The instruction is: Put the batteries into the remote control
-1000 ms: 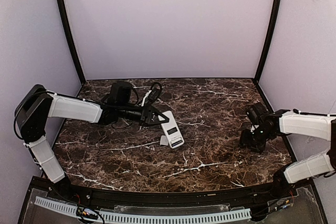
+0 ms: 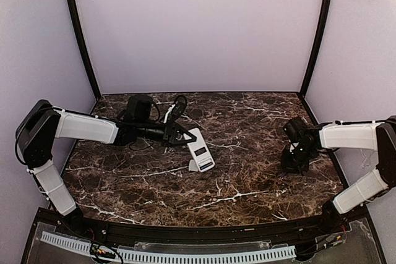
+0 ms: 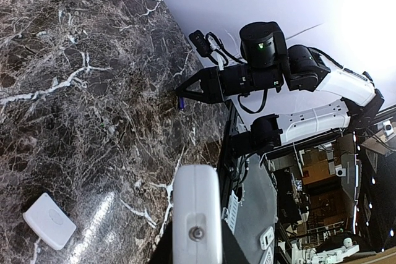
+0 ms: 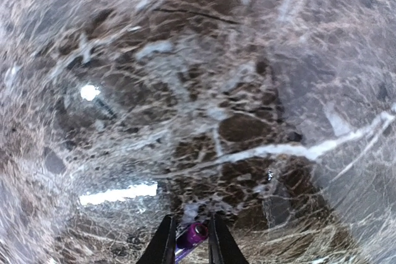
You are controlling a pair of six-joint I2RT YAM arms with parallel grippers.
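Note:
My left gripper (image 2: 183, 138) is shut on the white remote control (image 2: 201, 154), holding it tilted above the table, its battery bay facing the top view; in the left wrist view the remote (image 3: 196, 214) fills the bottom centre. A white battery cover (image 3: 49, 221) lies on the marble below it. At the right, my right gripper is low over the table with its fingertips around a purple battery, which also shows in the left wrist view (image 3: 181, 103). Whether those fingers press on it is not clear.
The marble tabletop (image 2: 142, 196) is clear in the middle and at the back. Walls bound it on the back and both sides, and a dark rail (image 2: 198, 234) runs along the front edge.
The left gripper and remote have shifted slightly toward the back and left since a second ago. The right gripper has shifted a little toward the back and left, down at the purple battery.

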